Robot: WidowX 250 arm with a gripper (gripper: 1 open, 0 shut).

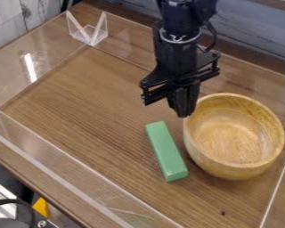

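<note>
My black gripper (pixel 181 93) hangs from the top centre over the upper left edge of a light wooden bowl (pixel 233 142), its fingers shut, with nothing visible between the fingers. A green rectangular block (pixel 166 151) lies on the wooden table just left of the bowl, below the gripper.
A clear wire-like holder (pixel 88 28) stands at the back left. The left and middle of the table (pixel 74 107) are bare. The table's walls run along the back and left, and cables lie at the lower left corner.
</note>
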